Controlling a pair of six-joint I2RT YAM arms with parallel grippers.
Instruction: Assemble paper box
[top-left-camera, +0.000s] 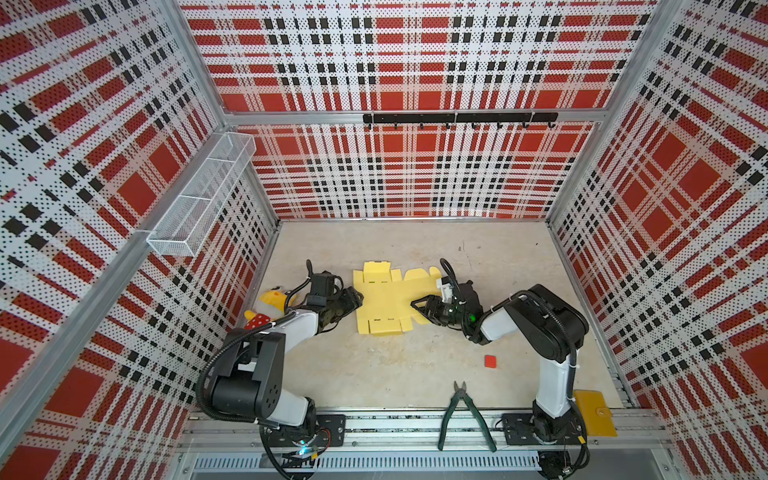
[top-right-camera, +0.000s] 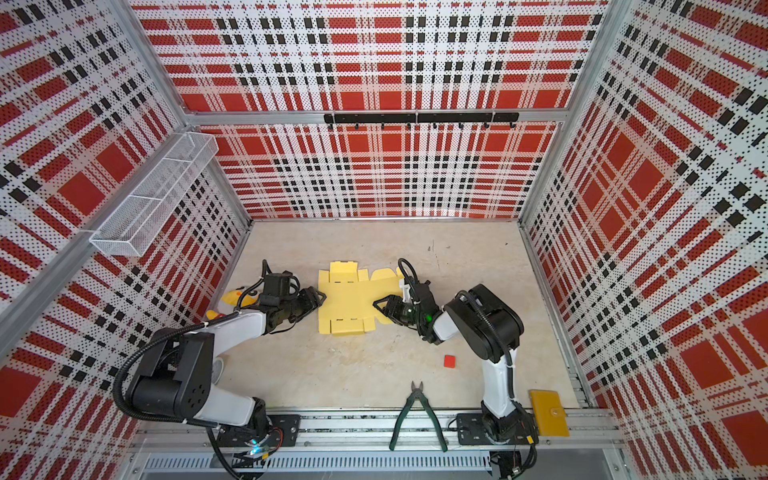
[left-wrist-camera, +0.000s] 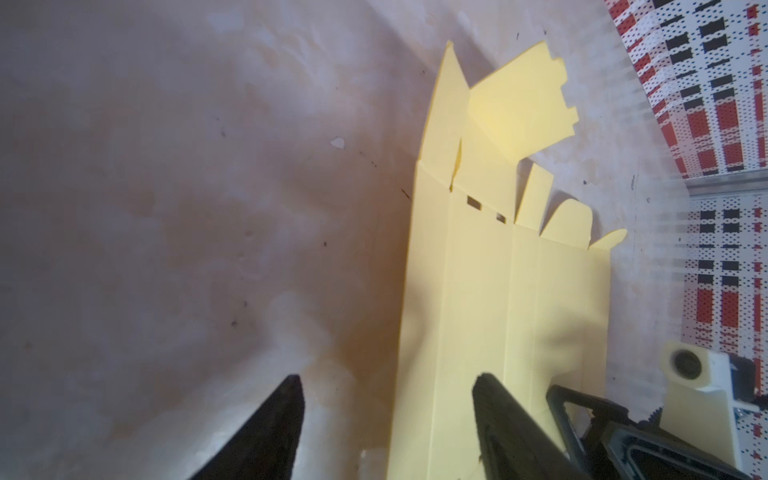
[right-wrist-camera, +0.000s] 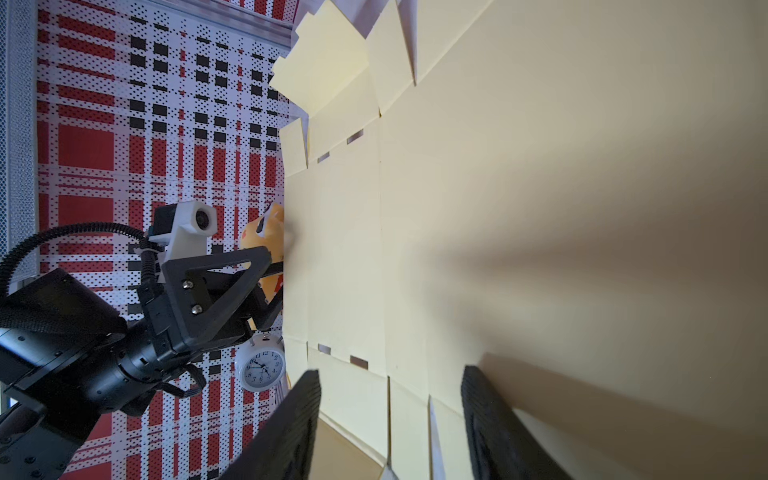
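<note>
The flat yellow paper box blank (top-left-camera: 376, 300) lies on the table with its flaps partly raised. At its left edge is my left gripper (top-left-camera: 357, 299); in the left wrist view its two fingers (left-wrist-camera: 268, 436) stand apart, with the blank's edge (left-wrist-camera: 420, 320) running into the gap between them. I cannot tell whether they touch it. Over the blank's right part is my right gripper (top-right-camera: 377, 305), whose fingers (right-wrist-camera: 280, 432) are also apart. Paper fills the view beneath them, and contact is unclear.
Green-handled pliers (top-left-camera: 466, 416) lie at the front edge, and a small red square (top-left-camera: 490, 361) sits right of centre. Behind the left arm are a yellow toy (right-wrist-camera: 268, 236) and a white clock (right-wrist-camera: 261, 364). The table behind the blank is bare.
</note>
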